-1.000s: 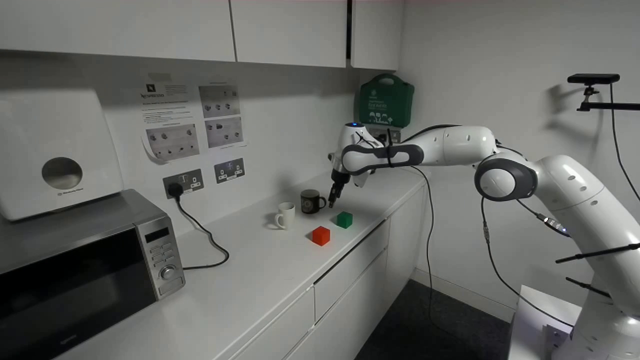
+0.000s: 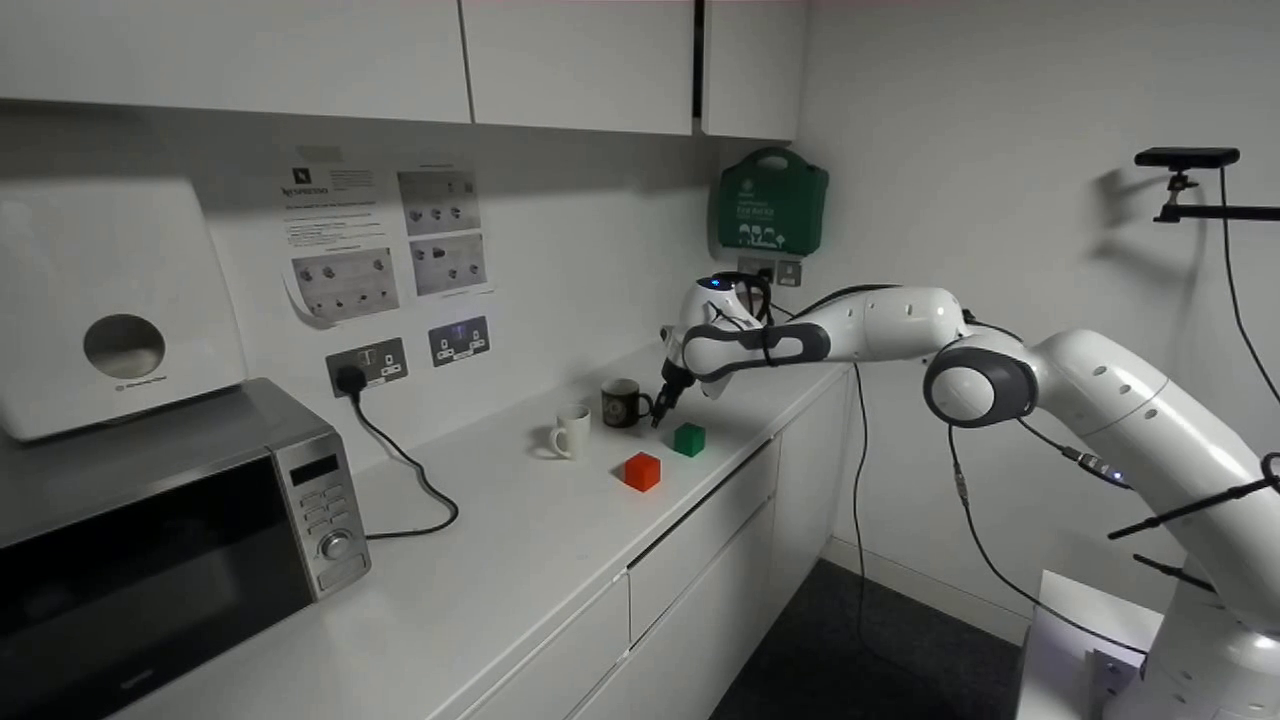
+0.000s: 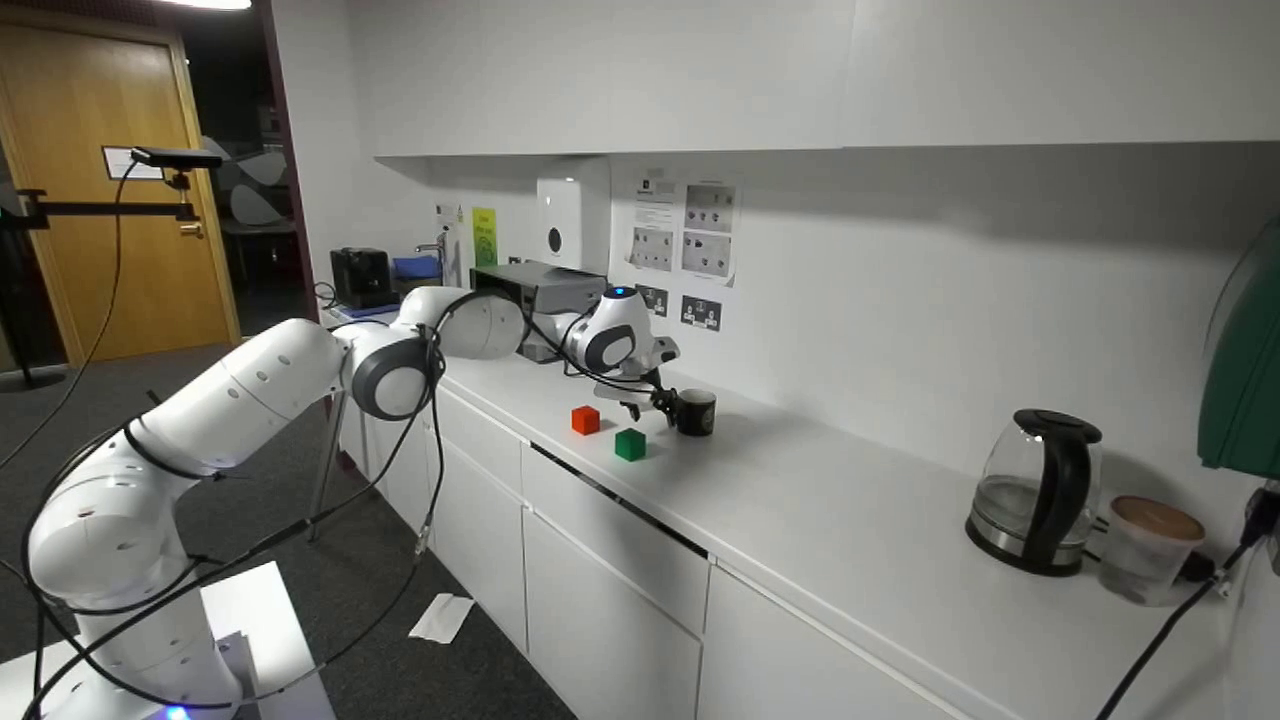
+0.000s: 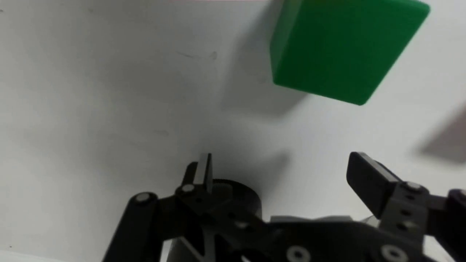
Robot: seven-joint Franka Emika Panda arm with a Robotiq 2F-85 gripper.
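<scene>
A black mug stands upright on the counter, its handle facing my gripper. Just above the counter, the gripper is open, with bare counter showing between its spread fingertips. One finger overlaps a black curved part of the mug in the wrist view; whether they touch, I cannot tell. The rest of the mug is hidden behind the gripper body there. A green cube lies close by, apart from the fingers. Beyond it along the counter is a red cube, and a white mug stands beside the black one.
A microwave takes up the near counter end. Kettle and lidded tub stand at the opposite end, with clear counter before them. Wall cupboards overhang the back.
Compared with a second ago, the arm has come down and the gripper is tilted more, its fingers lower and slightly closer to the black mug's handle. Mugs and cubes have stayed put.
</scene>
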